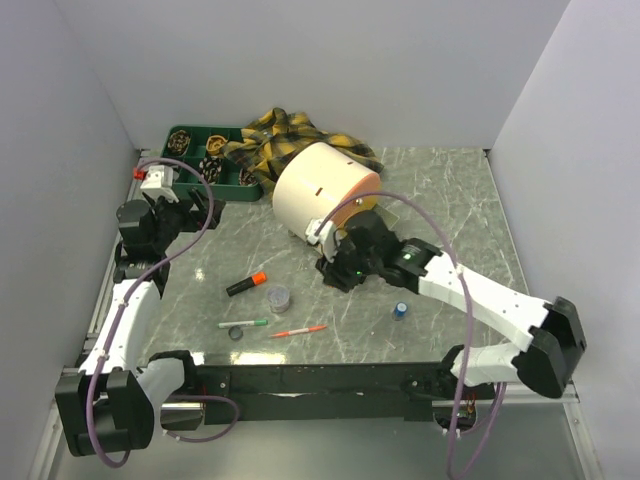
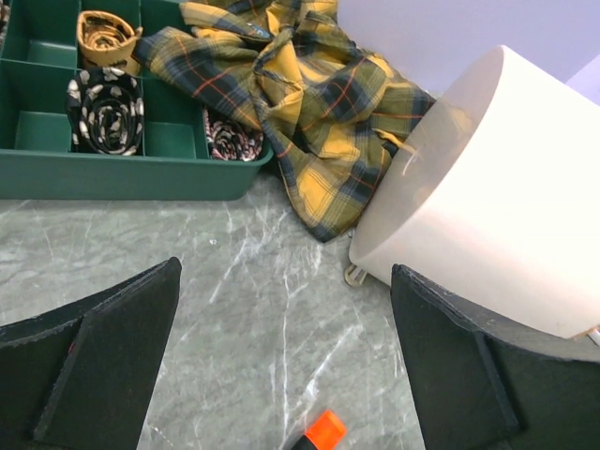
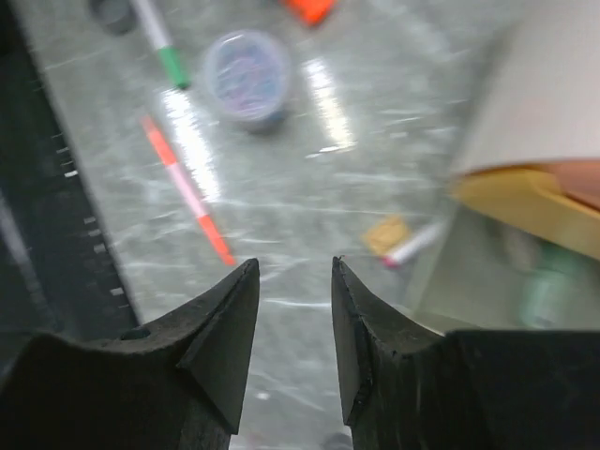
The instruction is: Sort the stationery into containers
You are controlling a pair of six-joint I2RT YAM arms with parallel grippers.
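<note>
An orange pen (image 1: 298, 331), a green-capped pen (image 1: 243, 323), a black-and-orange marker (image 1: 246, 283), a round clear container (image 1: 278, 298) and a small blue item (image 1: 400, 310) lie on the table. A beige wooden piece with a pen (image 3: 384, 234) lies by a tray (image 3: 459, 281) at the opening of the large cream cylinder (image 1: 315, 190). My right gripper hangs over the table left of that tray, open, its fingers fairly close, nothing visible between them. My left gripper is open at the upper left, facing the cylinder.
A green divided box (image 2: 131, 178) with rolled items and yellow plaid cloth (image 2: 300, 141) stand at the back. White walls enclose the table. The back right of the table is fairly clear.
</note>
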